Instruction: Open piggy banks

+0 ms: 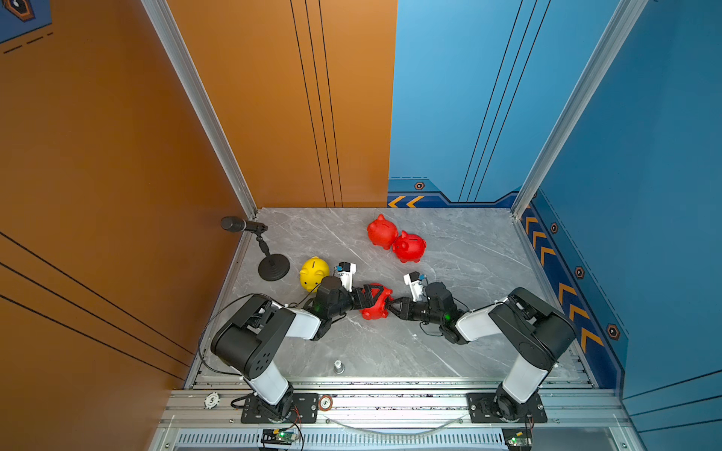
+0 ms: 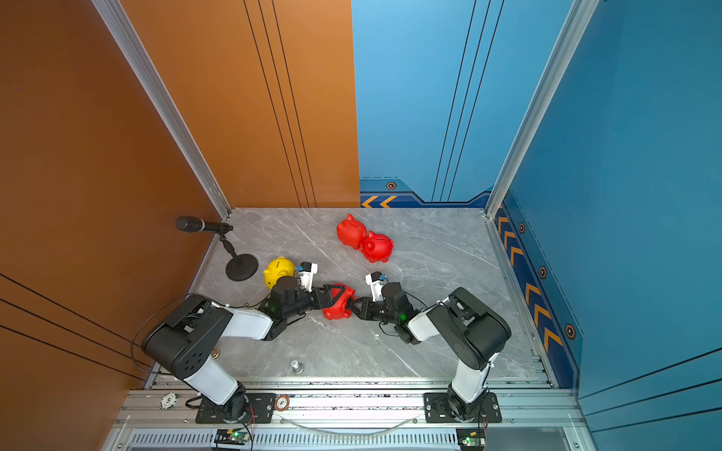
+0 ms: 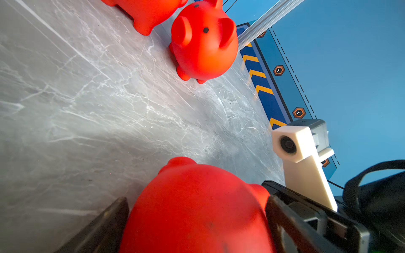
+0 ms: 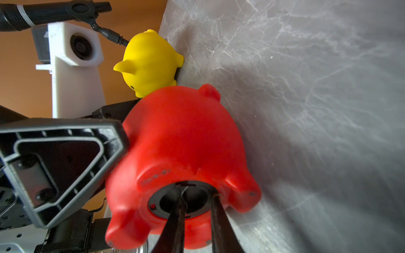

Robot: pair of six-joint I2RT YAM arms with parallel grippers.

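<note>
A red piggy bank (image 1: 375, 308) lies on its side at the table's centre, between both grippers. My left gripper is open, with the bank's rounded body between its fingers. The bank's underside faces my right gripper, whose slightly parted fingertips are at the black ring opening (image 4: 168, 212) in that underside. Two more red piggy banks (image 1: 382, 231) (image 1: 409, 246) stand behind, near the back. A yellow piggy bank (image 4: 149, 59) stands to the left.
A microphone on a stand (image 1: 273, 265) is at the left. A small metal piece (image 1: 339, 366) lies near the front edge. The table is otherwise clear at the back right and front.
</note>
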